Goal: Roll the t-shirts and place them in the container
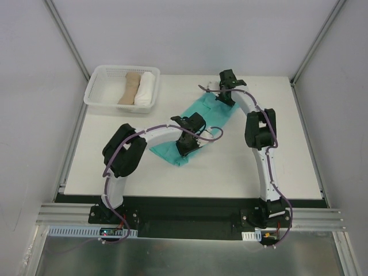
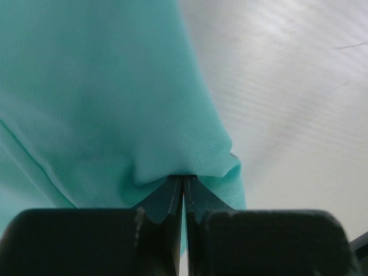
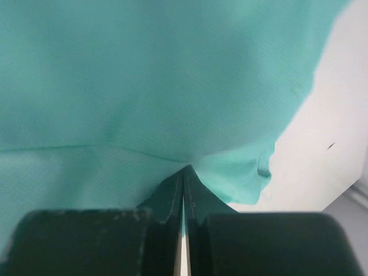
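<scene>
The teal t-shirt [image 1: 202, 107] lies slantwise across the table as a long folded strip, partly hidden beneath both arms. At its near left end is my left gripper [image 1: 183, 152], its tips down at the cloth. The left wrist view shows those fingers [image 2: 167, 204] shut against a fold of the shirt [image 2: 109, 103]. My right gripper [image 1: 225, 100] is at the far right end. In the right wrist view its shut fingers [image 3: 201, 198] meet the shirt [image 3: 172, 69] near a loose corner. Whether any fabric is pinched between either pair of tips is hard to see.
A white bin [image 1: 95, 86] stands at the back left, holding a brown roll [image 1: 130, 87] and a white roll [image 1: 144, 89]. Bare white table [image 1: 259, 172] lies to the front and right of the shirt.
</scene>
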